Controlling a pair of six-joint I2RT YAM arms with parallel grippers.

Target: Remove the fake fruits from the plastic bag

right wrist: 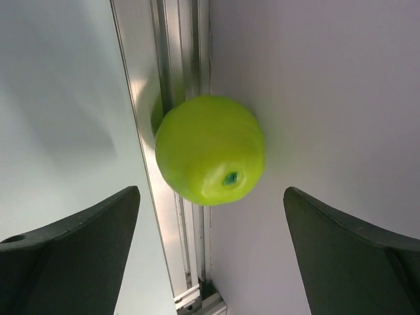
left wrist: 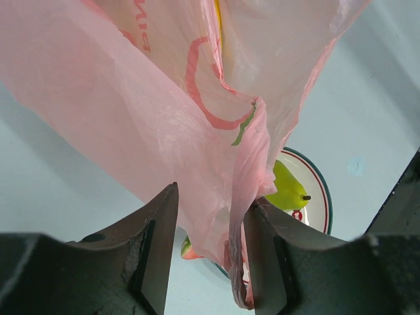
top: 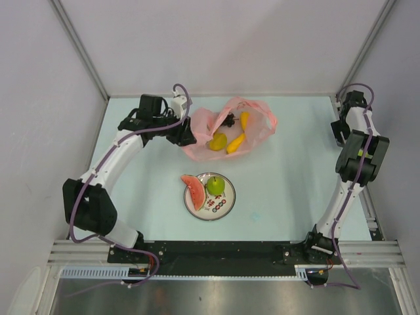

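Note:
The pink plastic bag [top: 259,134] lies open at mid-table, with a round yellow-green fruit [top: 217,142], bananas [top: 235,143] and dark grapes [top: 228,121] inside. My left gripper is at the bag's left side, part open, with pink plastic bunched at its right finger; whether it grips is unclear. My right gripper stands open over a green apple [right wrist: 209,149], which sits at the table's right edge beside the wall. A plate [top: 220,206] holds a watermelon slice [top: 195,193] and a green fruit [top: 215,186].
The table [top: 289,177] is clear between the bag and my right arm. Metal rails and walls border it at the back and sides.

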